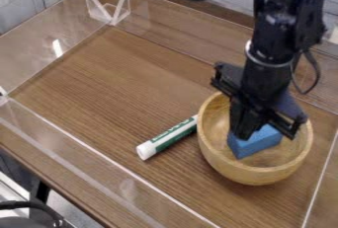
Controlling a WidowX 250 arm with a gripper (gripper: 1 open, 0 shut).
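My black gripper point(244, 113) reaches down over a beige bowl point(258, 181) on the wooden table, at the right of the camera view. Inside the bowl, just below the fingertips, lies a blue block point(260, 140), partly hidden by the gripper. The gripper looks shut, and I see nothing clearly held between its fingers.
A white and green tube point(168, 136) lies left of the bowl, close to it. The left and upper middle of the table point(86, 94) are clear. A raised clear plastic edge runs along the back and left.
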